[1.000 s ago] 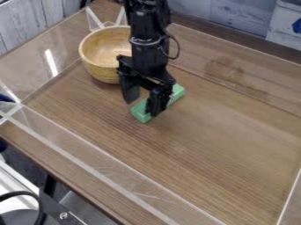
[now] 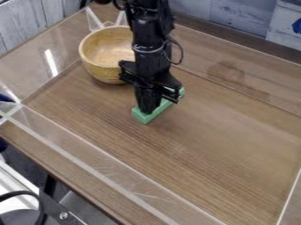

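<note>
A black gripper (image 2: 150, 88) on a black arm reaches down over a green rectangular block (image 2: 157, 109) lying on the wooden table (image 2: 206, 163). The fingertips are low at the block's upper edge and cover part of it. The gripper looks shut; whether anything is between its fingers cannot be made out.
A tan bowl (image 2: 101, 54) with a white object behind it stands at the upper left, close beside the arm. The table is clear to the right and in front. A grey metal part sits at the lower left corner.
The gripper has shifted slightly over the green block toward its far side, leaving more of the block's near end visible.
</note>
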